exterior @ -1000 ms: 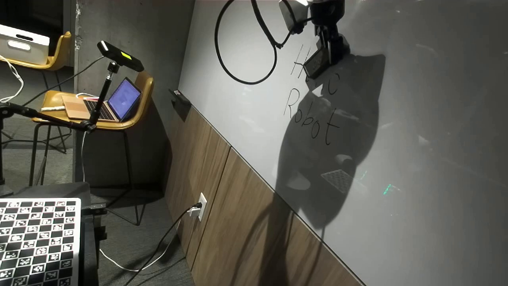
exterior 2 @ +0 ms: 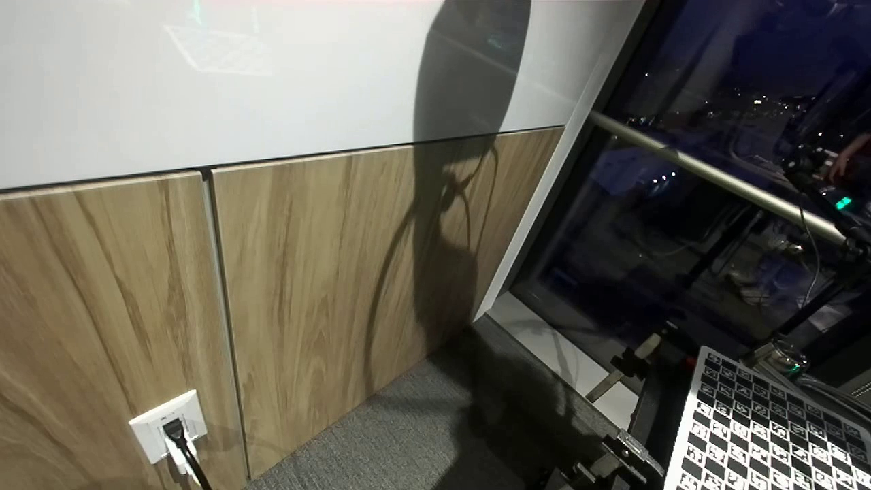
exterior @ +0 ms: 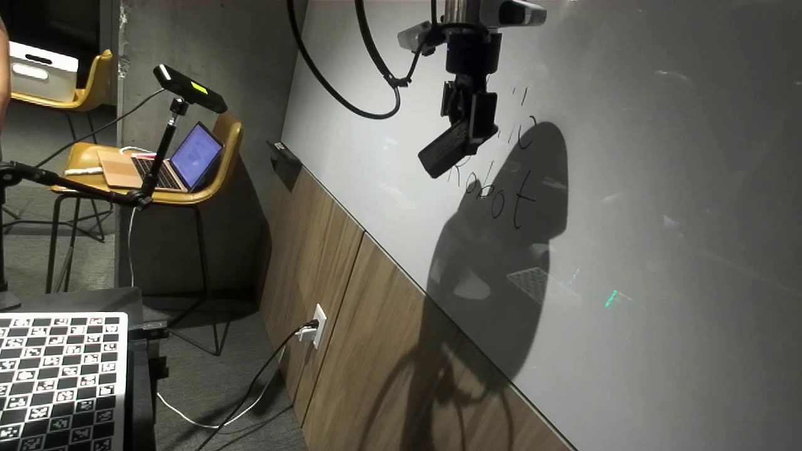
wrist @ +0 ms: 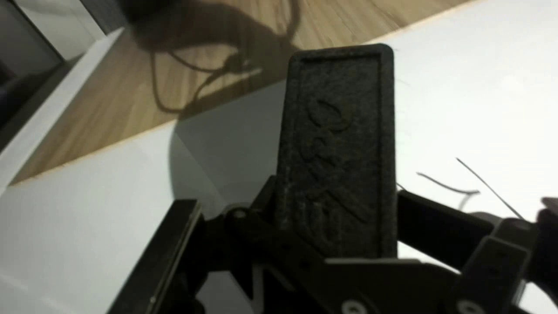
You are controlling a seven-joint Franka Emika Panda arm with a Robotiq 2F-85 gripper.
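Observation:
A dark rectangular eraser (wrist: 342,146) with raised lettering stands out from my gripper (exterior: 467,124), which is shut on it. In exterior view 1 the eraser (exterior: 443,150) is tilted, its lower end pointing down and left, in front of the whiteboard (exterior: 677,225). I cannot tell whether it touches the board. Black handwriting (exterior: 500,202) reading "Robot" lies just below and right of it, its first letter partly covered. More strokes above are mostly hidden by the gripper. Pen strokes (wrist: 450,186) show right of the eraser in the wrist view. Exterior view 2 does not show the gripper.
Wood panels (exterior 2: 318,269) with an outlet (exterior 2: 169,426) run under the board. A small black holder (exterior: 284,154) sits at the board's left edge. A checkered board (exterior: 60,376) stands at lower left. The arm's shadow falls across the board.
The gripper and eraser have moved left and down across the board, from over the upper line of writing to the left start of "Robot". The hanging cable has shifted left too.

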